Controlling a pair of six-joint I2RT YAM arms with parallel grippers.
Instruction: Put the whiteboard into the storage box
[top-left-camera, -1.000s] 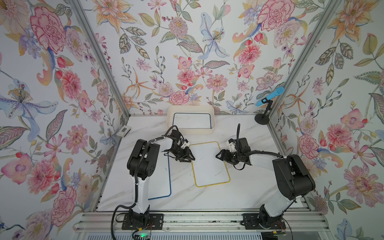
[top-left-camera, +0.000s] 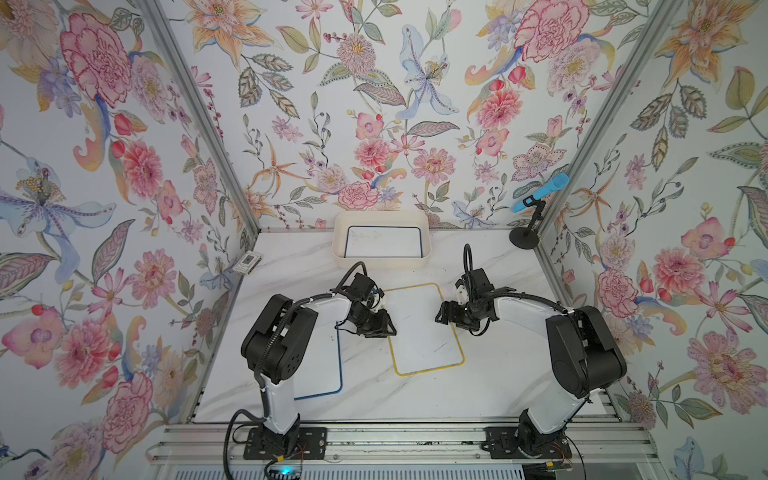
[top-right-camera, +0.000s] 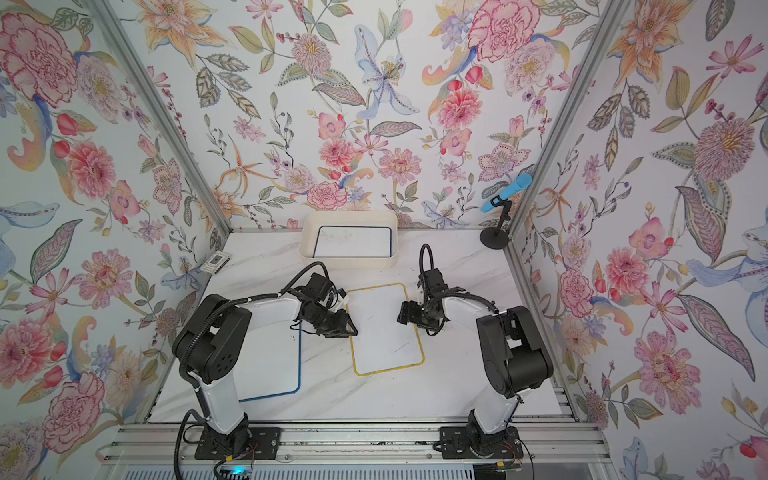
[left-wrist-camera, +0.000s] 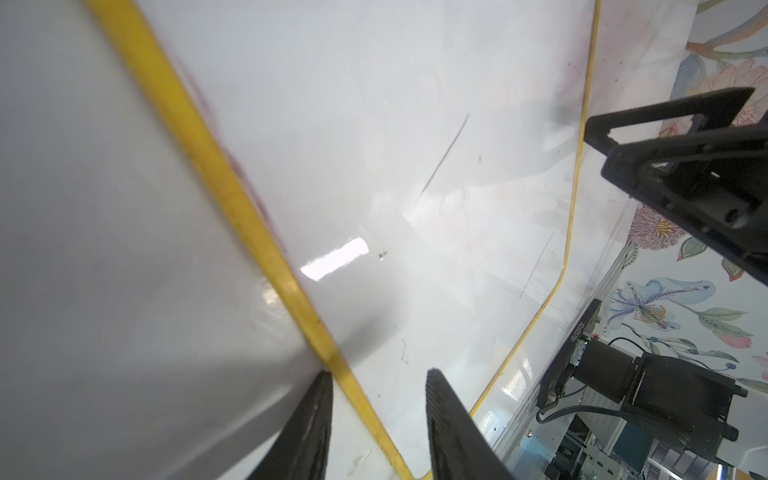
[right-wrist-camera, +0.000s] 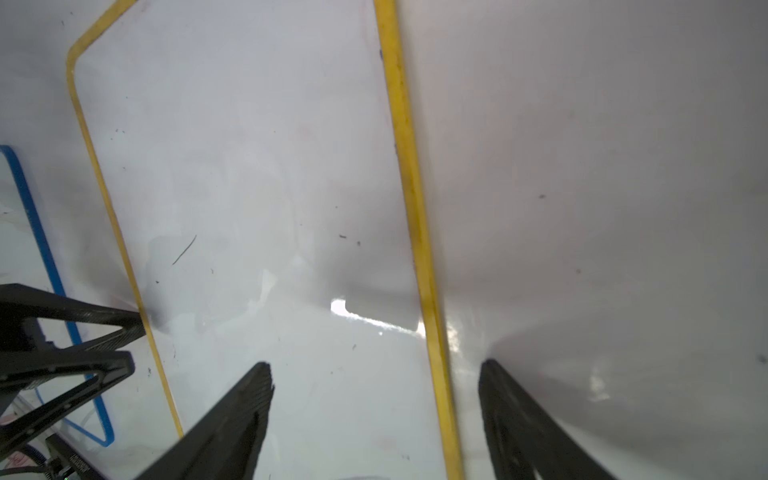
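Observation:
The yellow-edged whiteboard (top-left-camera: 422, 328) lies flat at the table's centre. My left gripper is open low over its left edge, with the yellow strip running by the fingertips in the left wrist view. My right gripper is open over its right edge, the strip between its fingertips in the right wrist view. Whether either touches the board is unclear. The cream storage box (top-left-camera: 381, 262) stands at the back centre with a blue-edged whiteboard (top-left-camera: 382, 240) inside it.
Another blue-edged board (top-left-camera: 316, 372) lies at front left, partly under my left arm. A black stand with a blue cylinder (top-left-camera: 524, 237) is at back right, and a small device (top-left-camera: 247, 261) at the left edge. Bare table lies right of the box.
My left gripper has moved slightly toward the front and right since a second ago. The right one has shifted slightly toward the right and front in the top left view. The centre board has shifted slightly rightward.

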